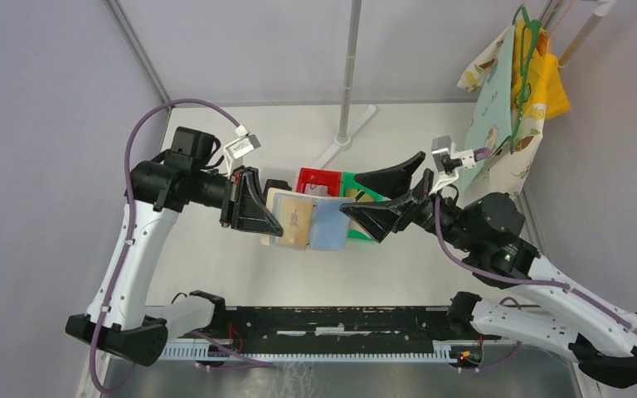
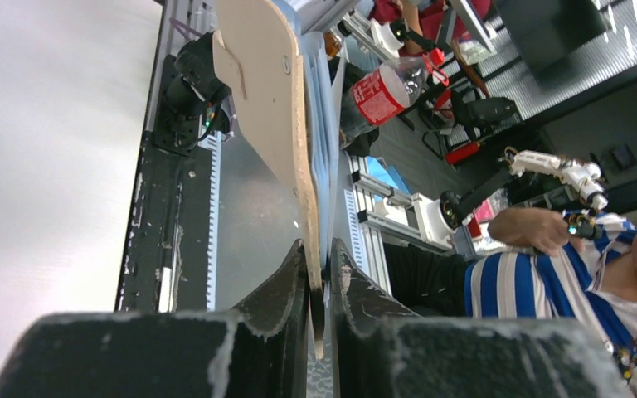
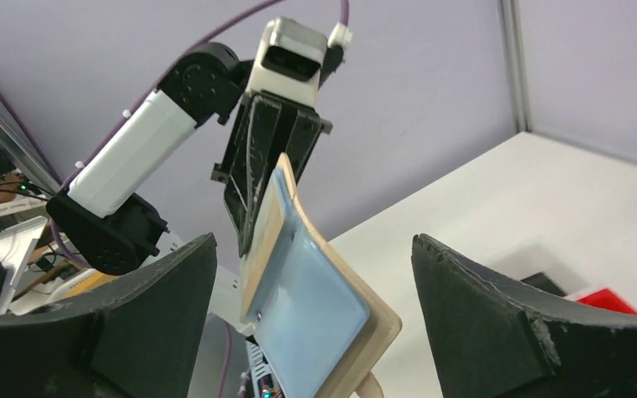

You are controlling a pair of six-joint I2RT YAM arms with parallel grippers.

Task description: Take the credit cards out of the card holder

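An opened card holder [image 1: 307,217], tan outside with blue sleeves, hangs in the air above the table. My left gripper [image 1: 265,217] is shut on its left edge; in the left wrist view the layered edge [image 2: 303,149] runs down between the fingers. My right gripper [image 1: 369,199] stands open just right of the holder, its fingers wide apart. In the right wrist view the holder's blue face [image 3: 307,315] is between the spread fingers in the picture, and nothing is held there. Whether cards sit in the sleeves cannot be told.
A red tray [image 1: 320,177] and a green tray [image 1: 363,235] lie behind and under the holder, with a dark object [image 1: 276,184] to their left. A bag [image 1: 493,116] hangs at the back right. The white table is clear at the front and left.
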